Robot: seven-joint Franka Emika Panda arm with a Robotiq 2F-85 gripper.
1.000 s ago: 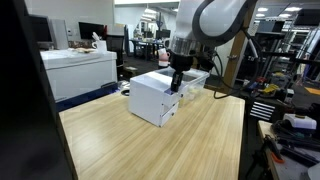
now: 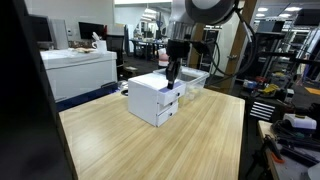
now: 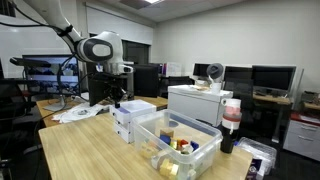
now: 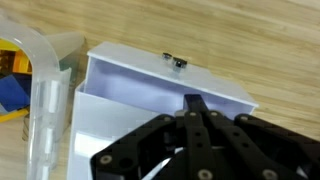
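Note:
A small white drawer unit [image 2: 148, 99] stands on the wooden table, its upper drawer pulled partly out. In the wrist view, the white drawer front [image 4: 150, 62] with a dark knob [image 4: 175, 61] lies beyond my fingers, and the visible part of the drawer's inside [image 4: 135, 87] looks empty. Over the unit's front edge, my gripper is shut, pointing down, with nothing showing between its fingertips. The same gripper [image 2: 171, 86] appears close above the drawer in exterior view 1. Part of the drawer's right side is hidden behind the fingers.
Beside the unit stands a clear plastic bin [image 3: 212, 151] with several coloured blocks in it. A stack of mugs, dark at the bottom, is beside the bin. Bare wooden table [image 2: 125, 145] stretches out in front of the drawers.
The arm stands higher than about a second ago. The drawer unit stays in the same place.

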